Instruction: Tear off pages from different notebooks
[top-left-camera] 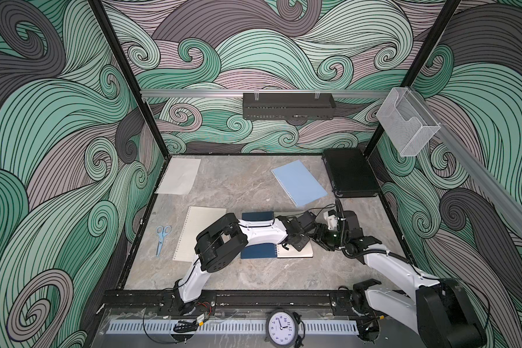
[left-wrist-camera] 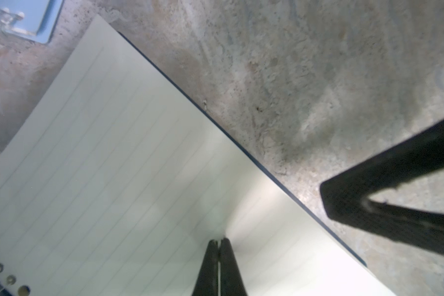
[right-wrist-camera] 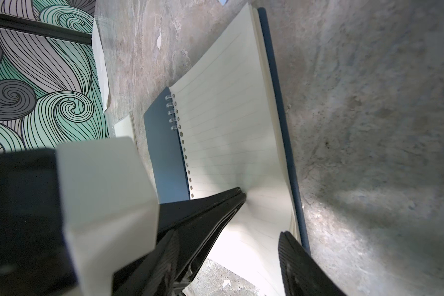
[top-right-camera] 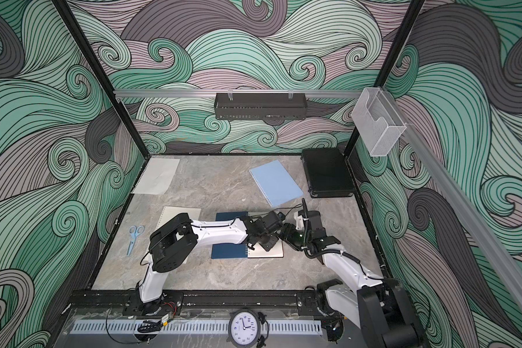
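The dark blue spiral notebook [top-left-camera: 257,250] lies open at front centre, its lined page [right-wrist-camera: 231,128] facing up. In the right wrist view the page's holes are free of the wire rings along part of the spine. My left gripper is shut with its tips on the page; nothing shows between them. At the notebook's right side, my right gripper stands part open, one finger left and one right over the page's near part. The light blue notebook [top-left-camera: 299,182] lies closed behind. A cream notebook [top-left-camera: 198,232] lies open at left.
A loose torn sheet [top-left-camera: 178,176] lies at the back left. Blue scissors [top-left-camera: 161,239] rest near the left edge. A black case [top-left-camera: 349,171] occupies the back right corner. Bare table shows between the sheet and the light blue notebook.
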